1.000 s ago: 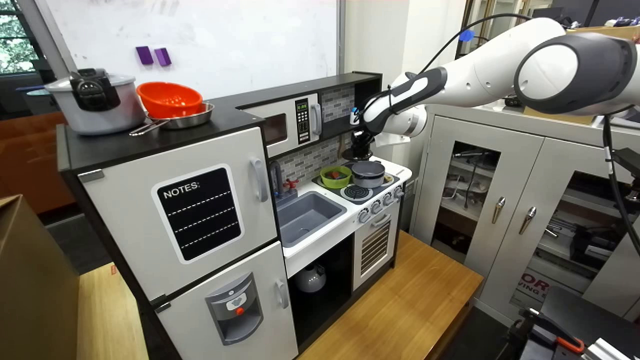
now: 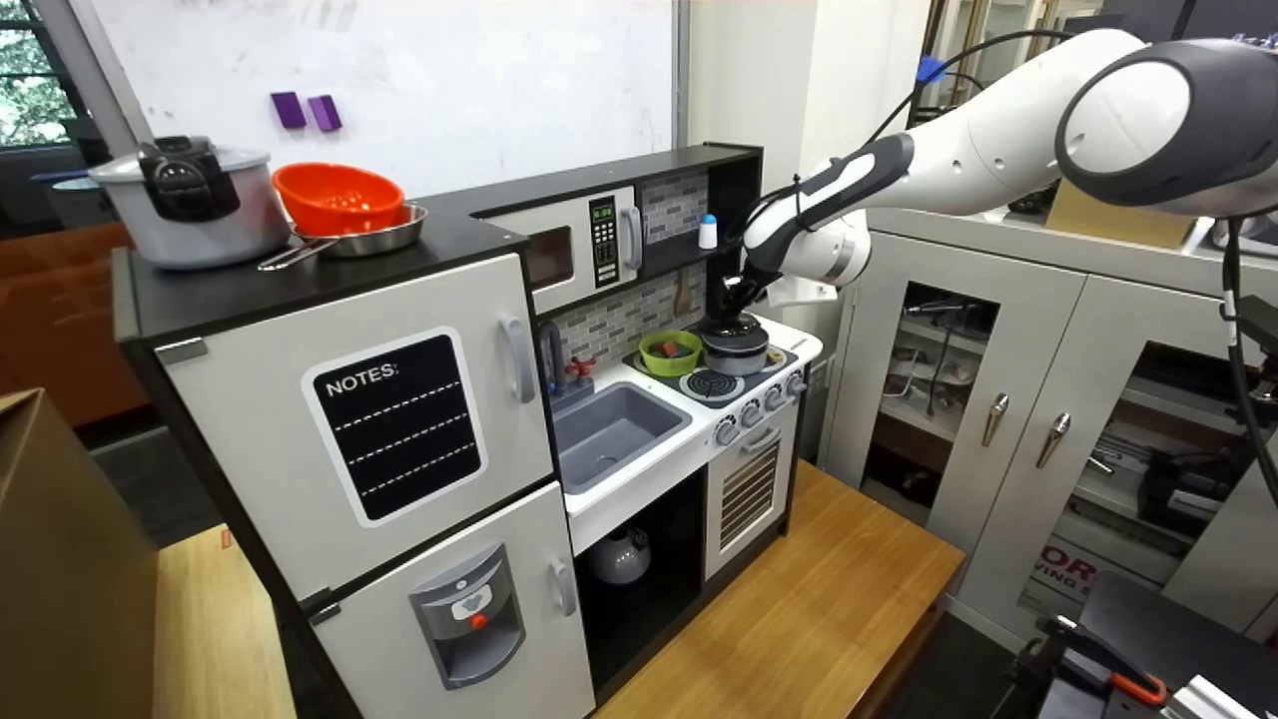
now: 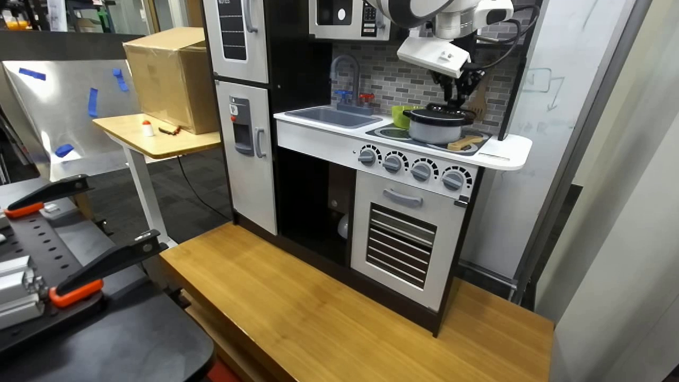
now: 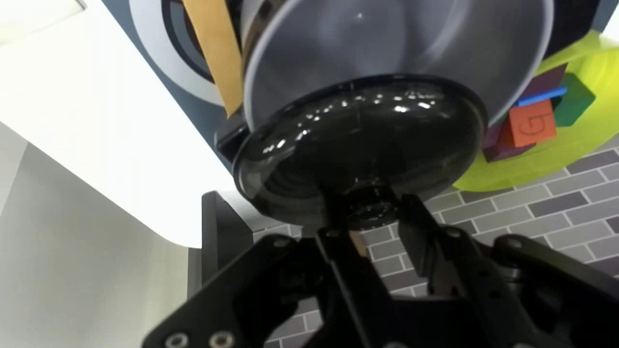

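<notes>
My gripper is shut on the knob of a shiny black lid (image 4: 360, 139). In the wrist view the lid covers only part of the open mouth of a grey pot (image 4: 371, 40), whose inside still shows beyond the lid's edge. The pot (image 3: 435, 131) stands on the toy stove's cooktop. From the side, the lid (image 3: 439, 116) appears at the height of the rim; whether it touches cannot be told. In exterior view 1 the lid (image 2: 731, 326) is over the pot (image 2: 737, 354), toward the wall side.
Close beside the pot sits a lime-green bowl (image 4: 557, 156) with several coloured blocks. A wooden utensil (image 4: 217, 52) lies by the pot's other side. The tiled wall (image 4: 522, 217) rises close behind. Toward the left are a sink (image 2: 617, 437) and a red tap handle (image 2: 581, 365).
The gripper and lid have moved from behind the pot, near the wall, forward to over its rim. The pot and green bowl look unmoved.
</notes>
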